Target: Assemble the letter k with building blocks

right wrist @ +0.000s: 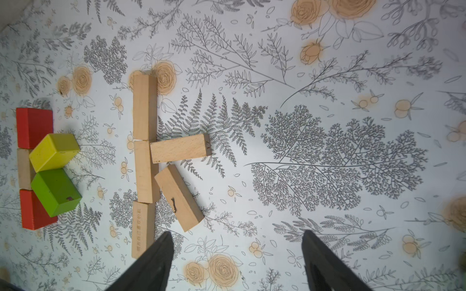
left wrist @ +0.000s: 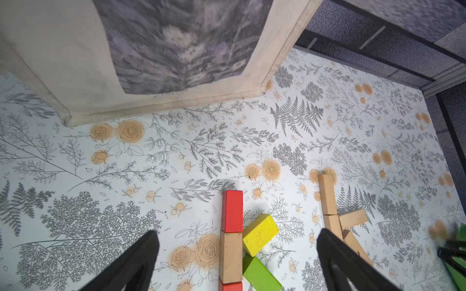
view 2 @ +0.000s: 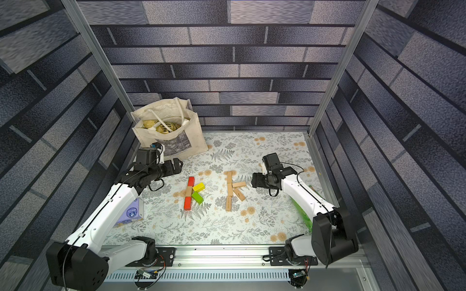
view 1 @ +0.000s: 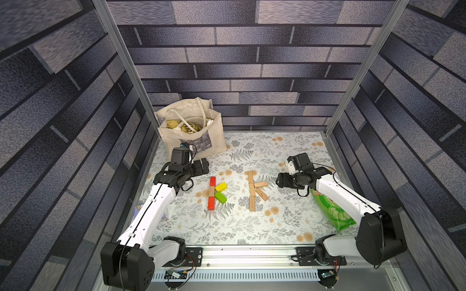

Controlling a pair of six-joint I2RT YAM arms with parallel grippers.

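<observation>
Two letter k shapes lie flat on the patterned table. The left one has a stem of a red block, a plain wooden block and another red block, with a yellow block and a green block as its arms. All blocks of the right k are plain wood: a stem, an upper arm block and a slanted lower block. My left gripper hangs open behind and left of the coloured k. Empty and parted, my right gripper hovers right of the wooden k.
A cloth bag with yellow contents stands at the back left. A green packet lies at the right edge, and a purple box sits beside the left arm. Between the two k shapes, the tabletop is clear.
</observation>
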